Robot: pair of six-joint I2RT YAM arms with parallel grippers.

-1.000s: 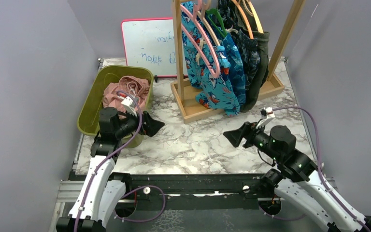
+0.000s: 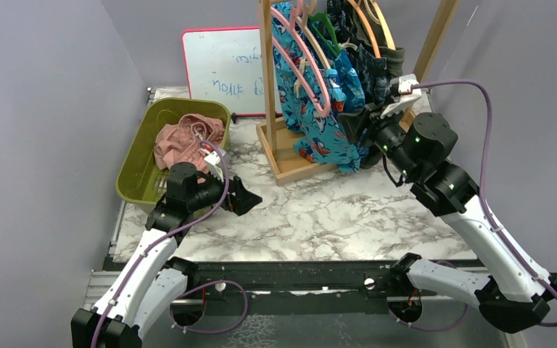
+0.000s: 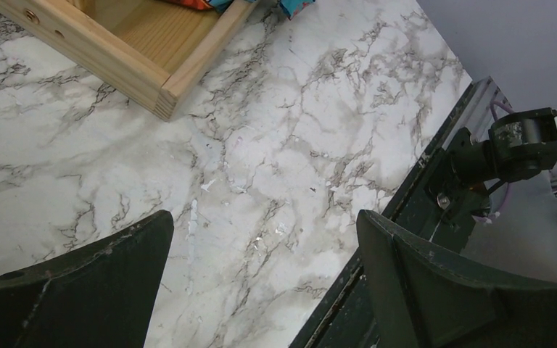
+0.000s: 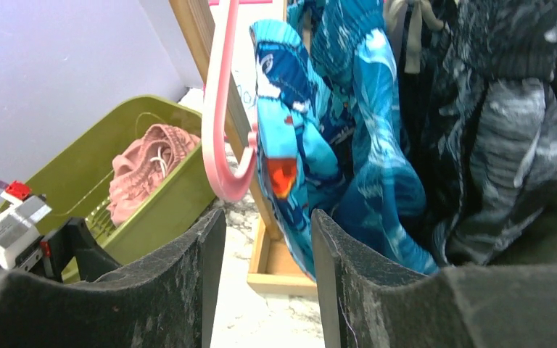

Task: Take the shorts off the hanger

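Several garments hang on a wooden rack: blue patterned shorts (image 2: 319,134) at the left and darker clothes behind. A pink hanger is in front. In the right wrist view a pink hanger (image 4: 217,130) is left of bright blue fabric (image 4: 283,138). My right gripper (image 2: 353,122) is raised before the garments, fingers apart, with nothing seen between them (image 4: 265,239). My left gripper (image 2: 245,197) hangs open over the marble surface right of the bin, empty in its wrist view (image 3: 262,221).
A green bin (image 2: 134,163) with pink cloth stands at the left. A whiteboard (image 2: 217,58) leans at the back. The rack's wooden base (image 2: 290,174) rests on the marble table (image 2: 297,225), whose front middle is clear.
My right arm has risen markedly toward the hanging garments. My left gripper has moved slightly right and down in the top view.
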